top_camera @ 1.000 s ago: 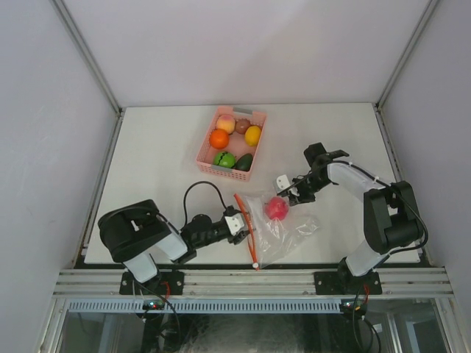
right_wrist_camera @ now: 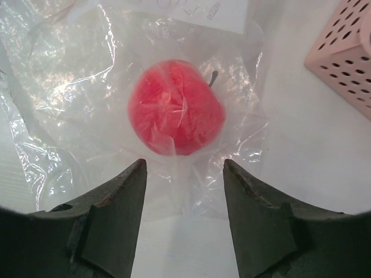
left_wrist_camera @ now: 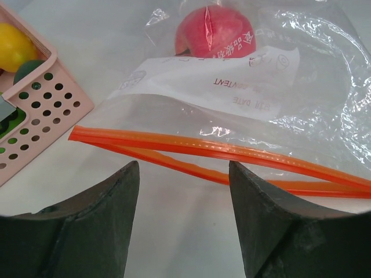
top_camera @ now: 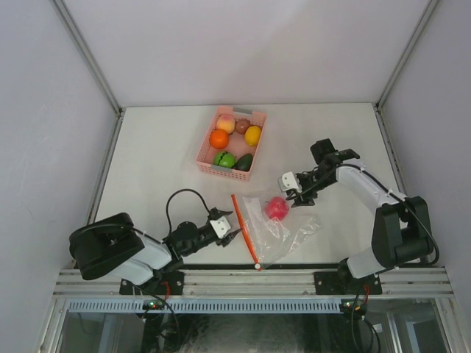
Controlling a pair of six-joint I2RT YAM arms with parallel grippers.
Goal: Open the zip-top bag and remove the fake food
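A clear plastic bag (top_camera: 283, 237) with an orange zip strip (top_camera: 247, 229) along its left edge lies on the table. Inside the bag is a red fake apple (top_camera: 277, 209), seen through the plastic in the right wrist view. The strip's two orange edges stand apart in the left wrist view, with a gap between them. My left gripper is open just short of the strip, nothing between its fingers. Over the closed end of the bag, beside the apple, my right gripper is also open; no plastic is visibly pinched.
Behind the bag stands a pink perforated basket (top_camera: 207, 168) holding several fake fruits, among them an orange (top_camera: 218, 139) and a lemon (top_camera: 252, 135). Bare table (top_camera: 143, 162) lies to the left and at the back right.
My left gripper has drawn back to the left, away from the orange strip. The right gripper has shifted slightly right. The apple stays in place.
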